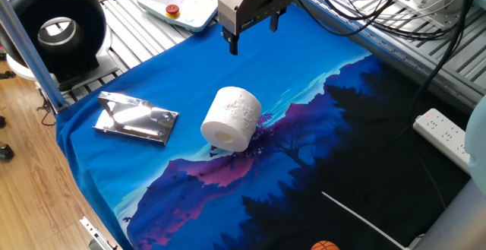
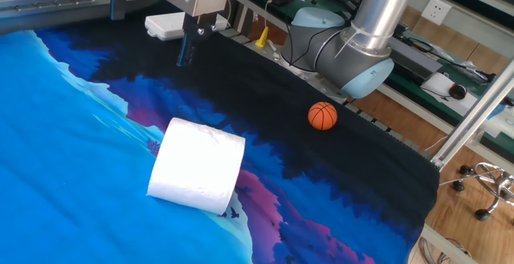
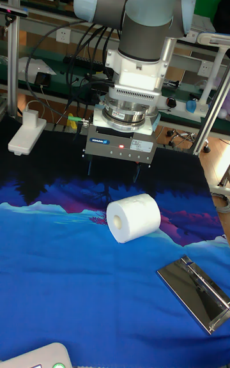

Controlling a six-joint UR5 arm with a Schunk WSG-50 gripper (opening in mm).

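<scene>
A white toilet paper roll (image 1: 231, 118) lies on its side near the middle of the printed cloth; the second exterior view shows the roll (image 2: 197, 166) from its other side. My gripper (image 1: 253, 35) hangs above the cloth, apart from the roll. Its two fingers stand wide apart with nothing between them, so it is open. In the third exterior view the gripper (image 3: 112, 169) is behind and above the roll (image 3: 133, 218). A shiny metal holder (image 1: 137, 118) with a raised plate rests on the blue part of the cloth.
An orange toy basketball (image 2: 322, 115) sits on the cloth's dark part. A white power strip (image 1: 443, 138) lies at the dark side's edge. A tablet-like panel with a red button (image 1: 172, 11) lies at the blue side's edge. Bare cloth surrounds the roll.
</scene>
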